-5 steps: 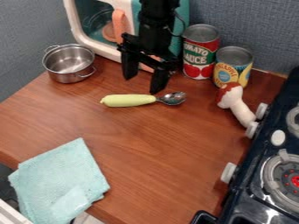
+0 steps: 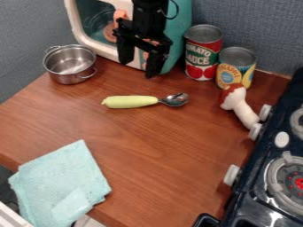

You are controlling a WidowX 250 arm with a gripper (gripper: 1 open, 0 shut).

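Note:
My black gripper (image 2: 138,55) hangs at the top centre, in front of the shut teal microwave (image 2: 92,19), its two dark fingers apart and pointing down, with nothing seen between them. Below it a spoon with a pale yellow-green handle (image 2: 130,101) lies on the wooden counter. A steel pot (image 2: 70,67) stands to the left. To the right stand a red tomato can (image 2: 201,58) and a second can (image 2: 235,72), with a white toy with a red top (image 2: 238,104) in front of them.
A black stove (image 2: 267,182) with white knobs fills the right side. A light blue cloth (image 2: 59,180) lies at the front left. The middle and front of the wooden counter (image 2: 160,168) are otherwise clear.
The gripper has moved up and slightly back toward the microwave, away from the spoon. The other objects have not moved.

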